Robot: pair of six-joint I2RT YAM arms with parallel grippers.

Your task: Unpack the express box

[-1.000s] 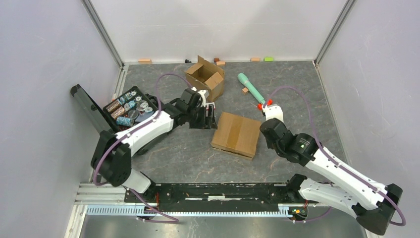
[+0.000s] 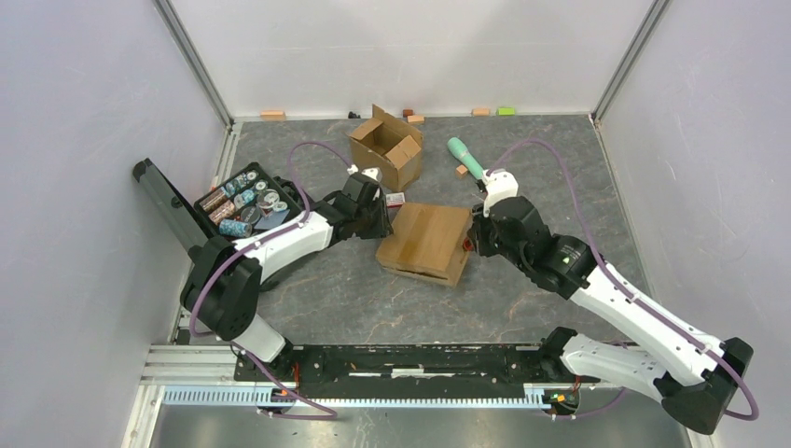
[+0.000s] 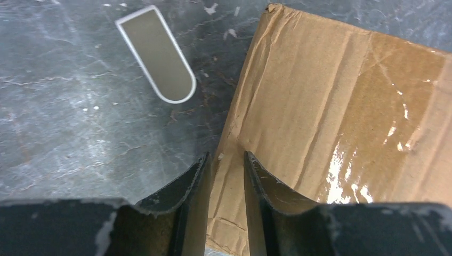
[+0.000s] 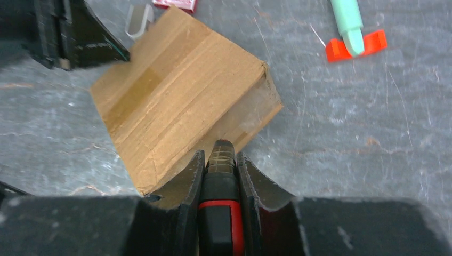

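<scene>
A closed brown cardboard box (image 2: 424,233) lies on the grey table between my arms, a band of tape across its top. In the left wrist view the left edge of the box (image 3: 298,90) runs between the fingers of my left gripper, which is shut on it. A dark tool with a red band (image 4: 219,208) sits between the fingers of my right gripper, shut on it. The tool points toward the near right side of the box, overlapping it in view; contact cannot be told.
An open empty carton (image 2: 387,149) stands behind the box. A turquoise torch-like object (image 2: 466,157) lies at the back right. On the left stands a black case (image 2: 250,201) of cans. A small red-and-white item (image 2: 395,199) lies behind the box. The front table is clear.
The box has shifted left and turned slightly. My left gripper has closed on its left edge and moved left with it; the right gripper has come left to the right side of the box.
</scene>
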